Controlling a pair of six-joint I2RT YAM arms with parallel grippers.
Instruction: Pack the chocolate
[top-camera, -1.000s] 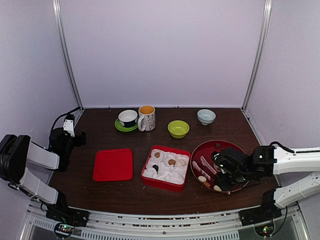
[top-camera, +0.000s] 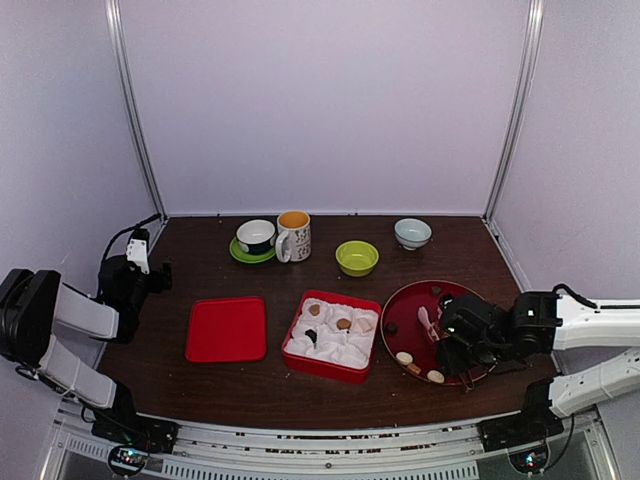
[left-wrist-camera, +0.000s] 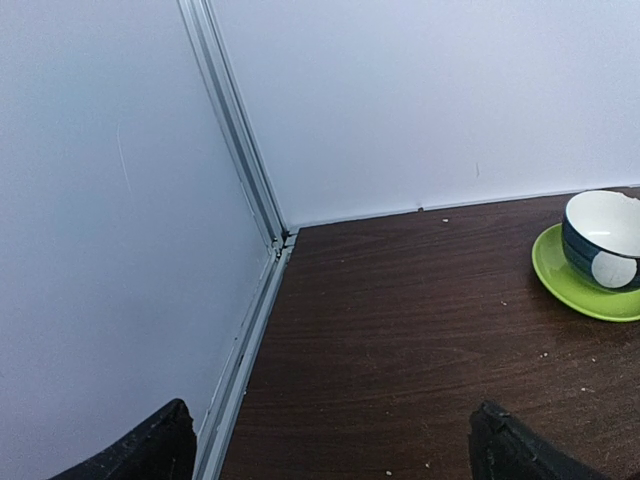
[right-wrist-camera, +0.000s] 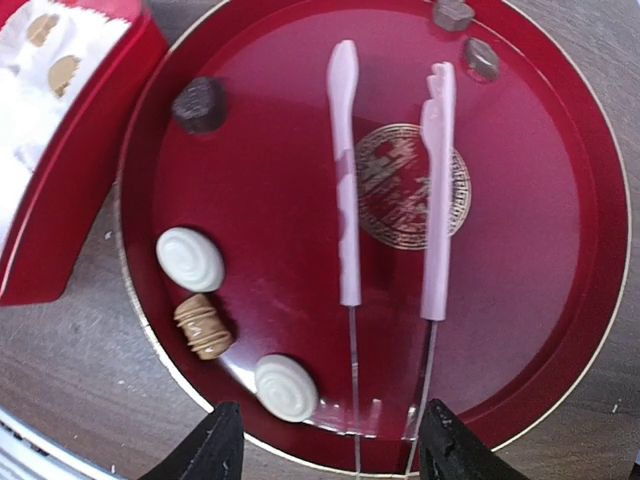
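A red round tray (right-wrist-camera: 530, 250) holds dark chocolates (right-wrist-camera: 200, 103), white oval pieces (right-wrist-camera: 190, 258), a brown piece (right-wrist-camera: 203, 325) and two pink-handled utensils (right-wrist-camera: 437, 220). My right gripper is over the tray's near side, its fingers apart around the thin shafts, gripping nothing visible. A red box (top-camera: 330, 362) with white lining and a few chocolates sits left of the tray. My left gripper (top-camera: 160, 275) stands open at the left edge, away from the food.
A red lid (top-camera: 225, 330) lies left of the box. At the back are a bowl on a green saucer (top-camera: 254, 240), a mug (top-camera: 294, 237), a lime bowl (top-camera: 357, 258) and a pale blue bowl (top-camera: 413, 233). The left rear table is clear.
My right gripper has shifted slightly over the tray, changing how much of the pink utensils the top view shows. The left arm is still.
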